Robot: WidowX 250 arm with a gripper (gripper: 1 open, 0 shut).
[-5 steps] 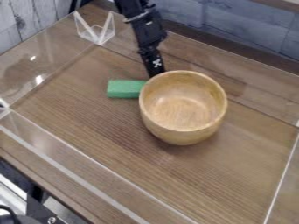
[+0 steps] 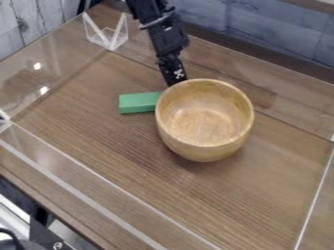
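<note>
A dark robot arm reaches down from the top centre to the gripper point(image 2: 175, 74), which sits just behind a large tan wooden bowl point(image 2: 204, 119); its fingertips are small and partly hard to make out against the bowl's rear rim, and I see nothing held. A green rectangular block point(image 2: 137, 103) lies flat on the table just left of the bowl, its right end close against or under the bowl's side.
The wooden tabletop point(image 2: 117, 186) is clear at the front and right. Clear plastic pieces stand at the left edge and back left. A blue-grey surface lies beyond the back edge.
</note>
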